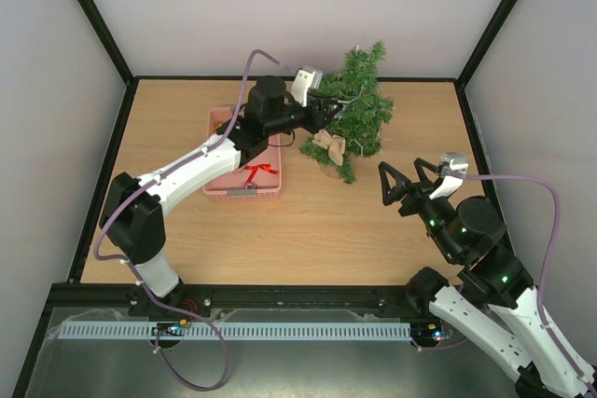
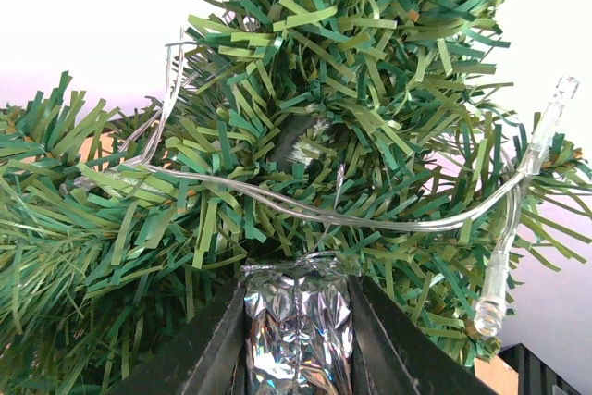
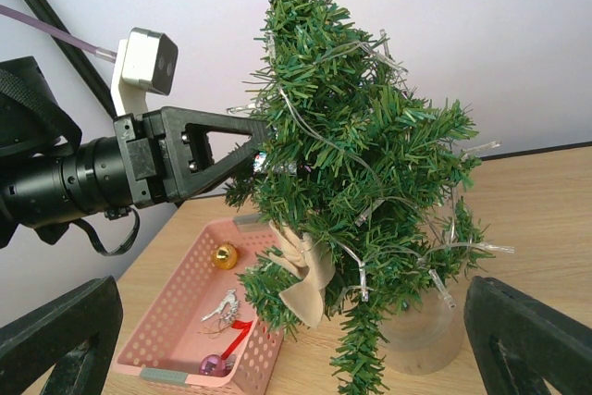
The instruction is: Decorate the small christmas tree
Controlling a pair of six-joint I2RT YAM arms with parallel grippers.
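Note:
The small green tree (image 1: 362, 114) stands at the back of the table, with a beige bow (image 3: 301, 270) low on its left side and clear string lights around it. My left gripper is shut on a shiny silver ornament (image 2: 301, 335), held up against the tree's left branches. A thin loop (image 2: 339, 182) rises from the ornament near a clear light wire (image 2: 370, 222); whether it is around anything I cannot tell. Out on the right, clear of the tree, my right gripper (image 1: 408, 183) stands open and empty.
Left of the tree sits a pink basket (image 1: 211, 179). In it are a gold ball (image 3: 225, 256), a purple ball (image 3: 214, 365), a red ribbon (image 3: 239, 339) and a small silver piece (image 3: 222, 307). The front middle of the table is bare.

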